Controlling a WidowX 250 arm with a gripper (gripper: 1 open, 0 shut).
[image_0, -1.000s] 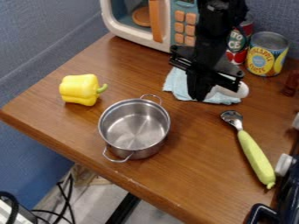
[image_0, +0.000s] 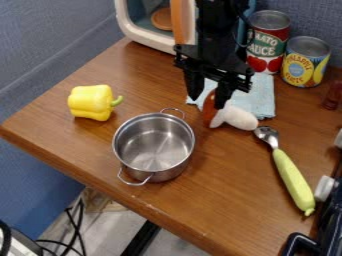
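Observation:
My black gripper (image_0: 214, 92) hangs over the folded pale blue cloth (image_0: 254, 96), above a white and red-orange plush-like object (image_0: 234, 117) that lies at the cloth's front edge, right of the steel pot (image_0: 154, 148). Whether the fingers are open or closed on anything is unclear at this size.
A yellow pepper (image_0: 91, 101) sits left. A yellow-handled scoop (image_0: 291, 178) lies right. A toy microwave (image_0: 147, 18), tomato can (image_0: 266, 45) and second can (image_0: 306, 65) stand at the back. The front middle of the table (image_0: 214, 205) is clear.
The gripper has shifted left and up from the cloth's right part. The white object now sits lower and further left, with its red-orange part showing.

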